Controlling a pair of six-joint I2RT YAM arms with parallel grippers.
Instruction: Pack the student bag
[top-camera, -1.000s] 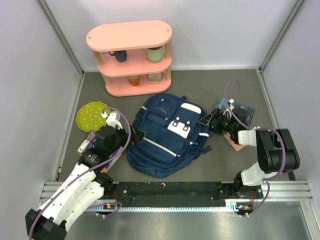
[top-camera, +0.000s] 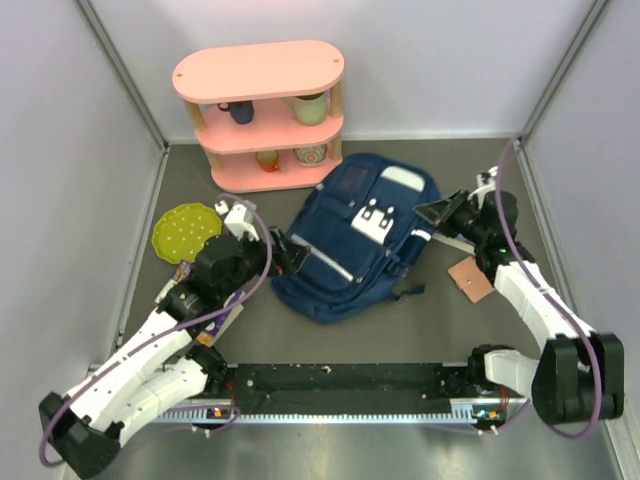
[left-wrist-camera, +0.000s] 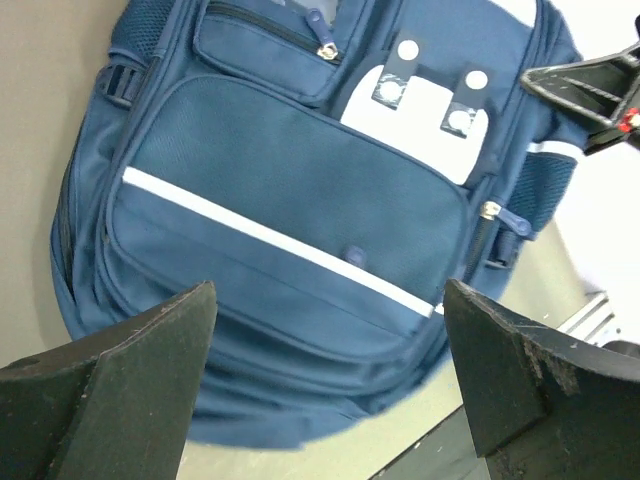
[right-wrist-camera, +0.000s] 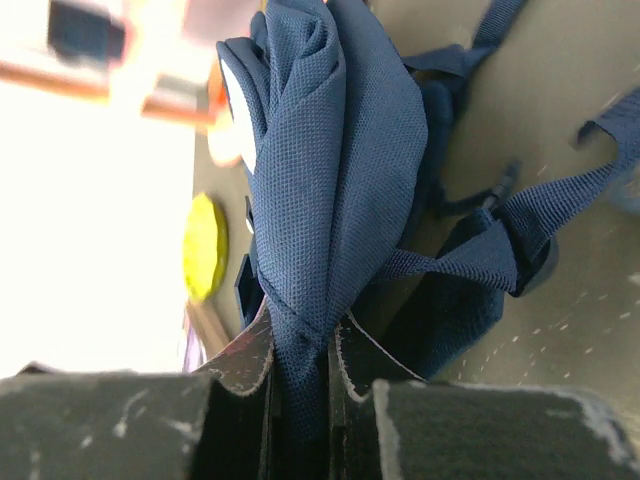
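Note:
A navy backpack (top-camera: 335, 240) lies at the middle of the table with its right side raised. At that right edge my right gripper (top-camera: 430, 214) is shut; in the right wrist view bunched navy fabric (right-wrist-camera: 315, 190) is squeezed between its fingers. My left gripper (top-camera: 292, 252) stands open above the bag's left side. In the left wrist view the bag's front pocket and white stripe (left-wrist-camera: 270, 236) show below its parted fingers (left-wrist-camera: 120, 395), with nothing held. A flat orange item (top-camera: 471, 279) lies right of the bag. The dark blue book is mostly hidden by the right arm.
A pink shelf (top-camera: 258, 72) with pots and small items stands at the back. To the left lie a yellow-green dotted plate (top-camera: 186, 234) and purple books (top-camera: 213, 325), partly under the left arm. Bare table shows at the back right.
The right gripper has risen at the bag's side, swinging the bag up and to the right. My left gripper has shifted slightly right and up in the top view.

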